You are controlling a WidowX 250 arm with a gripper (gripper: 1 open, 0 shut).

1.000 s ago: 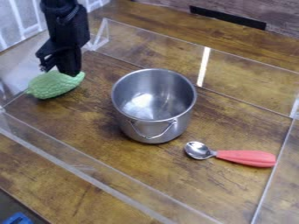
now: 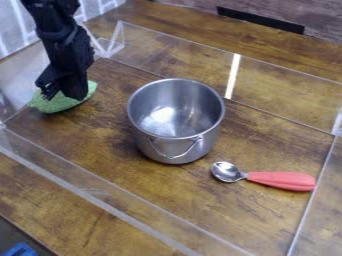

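Observation:
My gripper (image 2: pixel 64 85) is low at the left, its dark fingers over a green bitter melon lying on the wooden table by the clear side wall. The gripper looks shut; whether any bitter melon is between its fingertips is hidden. A steel pot (image 2: pixel 175 121) with a wire handle stands upright in the middle. A spoon with a red handle (image 2: pixel 278 179) lies to the pot's lower right.
A clear low wall (image 2: pixel 102 210) borders the work area on the sides. The wooden table (image 2: pixel 134 185) is bare in front of the pot and behind it.
The gripper has come down from above the green bitter melon onto it, covering more of it. The pot and spoon have not moved.

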